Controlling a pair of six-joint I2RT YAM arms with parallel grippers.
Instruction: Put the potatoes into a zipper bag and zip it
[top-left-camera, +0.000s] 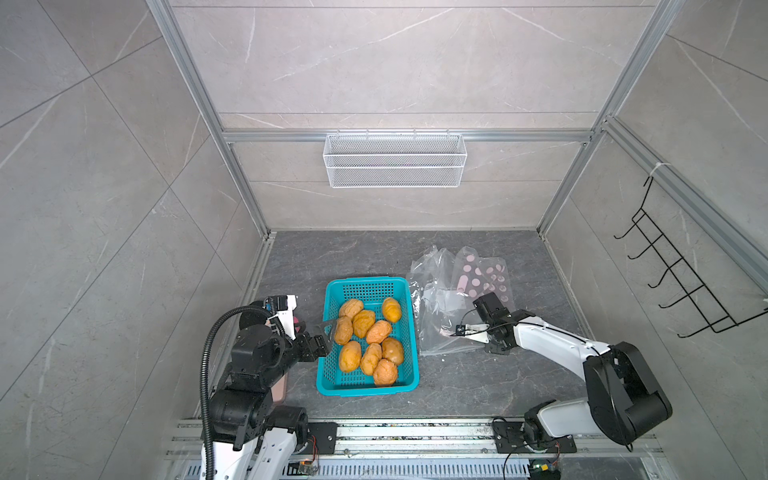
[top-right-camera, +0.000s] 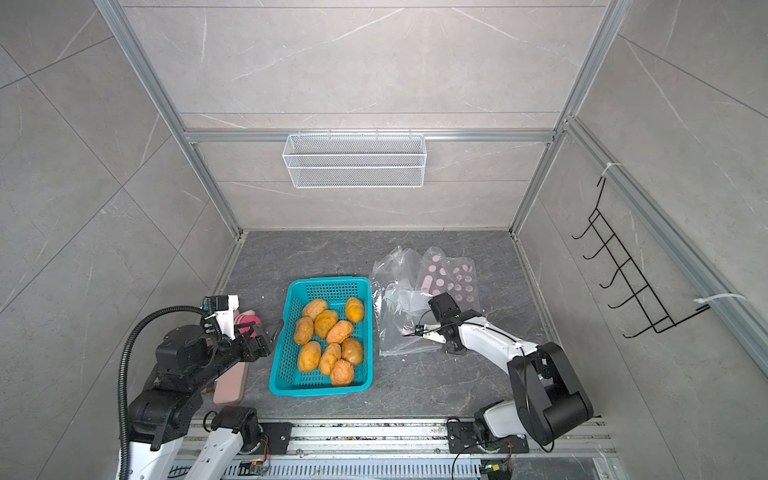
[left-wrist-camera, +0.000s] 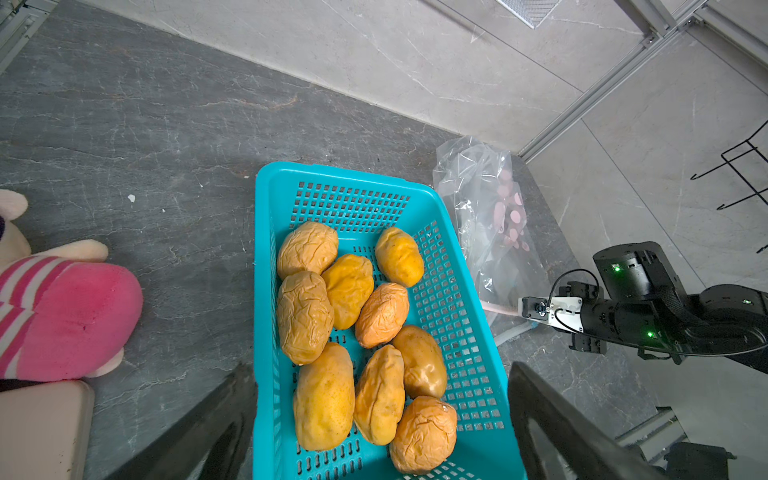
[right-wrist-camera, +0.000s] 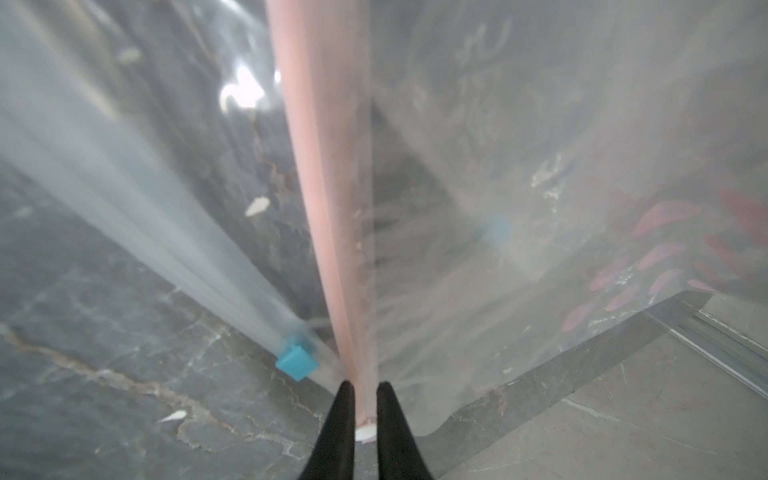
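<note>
Several potatoes (top-left-camera: 349, 357) fill a turquoise basket (top-left-camera: 330, 376) in the middle. A clear zipper bag with pink dots (top-right-camera: 394, 296) lies crumpled right of the basket. My right gripper is low at the bag's pink zipper strip (right-wrist-camera: 312, 176), fingertips a little apart around the strip's end; whether they grip it is unclear. A small blue slider (right-wrist-camera: 296, 360) shows beside them. My left gripper hangs open over the left side of the basket, with nothing held.
A pink plush toy (left-wrist-camera: 76, 312) and a beige object (left-wrist-camera: 40, 432) lie left of the basket. A white wire shelf (top-left-camera: 393, 160) hangs on the back wall, black hooks (top-left-camera: 672, 272) on the right wall. The back-left floor is clear.
</note>
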